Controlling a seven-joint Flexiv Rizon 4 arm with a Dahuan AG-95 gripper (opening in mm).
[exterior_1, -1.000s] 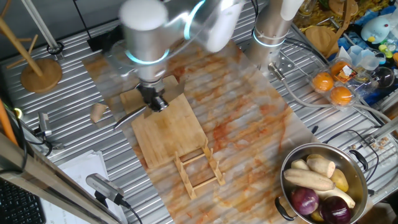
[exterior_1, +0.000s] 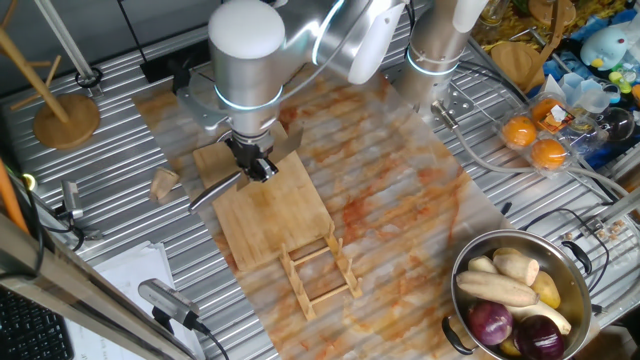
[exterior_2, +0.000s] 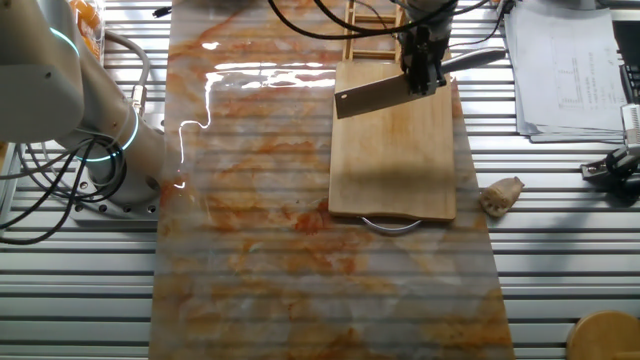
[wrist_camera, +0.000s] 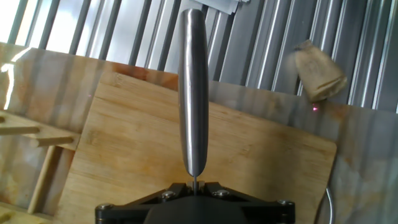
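A knife with a broad blade (exterior_2: 378, 96) and a steel handle (wrist_camera: 194, 93) is held in my gripper, whose fingers are shut on its narrow part between the two. Both knife and gripper hang over the wooden cutting board (exterior_1: 268, 215). In exterior view 2 the blade points left past the board's edge, and the handle reaches out over the right edge. Only the handle side shows in the wrist view; the blade is hidden there by the gripper. On the board itself nothing lies.
A wooden rack (exterior_1: 320, 275) stands at the board's near end. Beside the board, on the slatted table, lies a tan block-like piece (wrist_camera: 318, 70). A steel pot (exterior_1: 470, 330) of vegetables is at the lower right. The marbled mat (exterior_2: 250, 260) is mostly clear.
The arm and gripper have shifted slightly right in exterior view 1, carrying the knife along. Board, rack and pot stay where they were.
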